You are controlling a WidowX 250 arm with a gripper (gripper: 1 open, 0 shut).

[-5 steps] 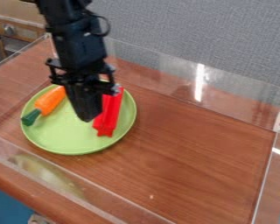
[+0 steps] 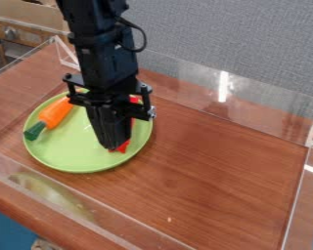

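Observation:
My black gripper (image 2: 110,132) is lowered over a green plate (image 2: 67,151), its fingers over the plate's right half. A red object (image 2: 122,145) lies on the plate, mostly hidden behind the gripper. Whether the fingers are open or shut on it cannot be seen. An orange carrot (image 2: 55,111) with a dark green top lies on the left of the plate.
A wooden table (image 2: 225,186) is clear to the right, edged by transparent walls (image 2: 250,108). A grey textured wall (image 2: 231,39) stands behind.
My gripper has shifted right over the red object, which was more visible earlier and is now mostly hidden. The carrot and plate have not visibly moved.

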